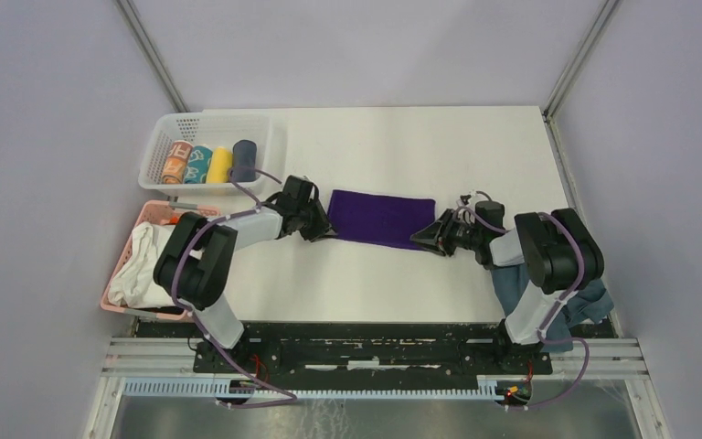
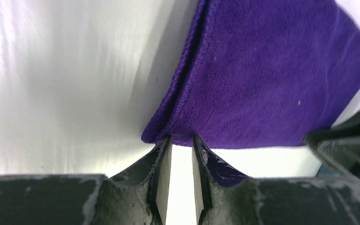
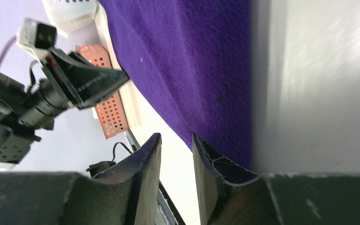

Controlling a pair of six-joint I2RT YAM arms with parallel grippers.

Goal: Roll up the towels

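Note:
A folded dark purple towel [image 1: 379, 218] lies flat in the middle of the white table. At its near left corner is my left gripper [image 1: 324, 234], part open; in the left wrist view the towel's corner [image 2: 187, 122] sits just beyond the two fingertips. My right gripper [image 1: 426, 245] is at the towel's near right corner, its fingers also part open. In the right wrist view the towel's edge [image 3: 215, 103] reaches the right fingertip, and no cloth clearly shows clamped between the fingers.
At the back left, a white basket [image 1: 272, 146] holds several rolled towels. A coral basket [image 1: 121, 265] with white cloth stands in front of it. A blue-grey cloth [image 1: 594, 306] lies at the right front. The table's back and front strips are otherwise clear.

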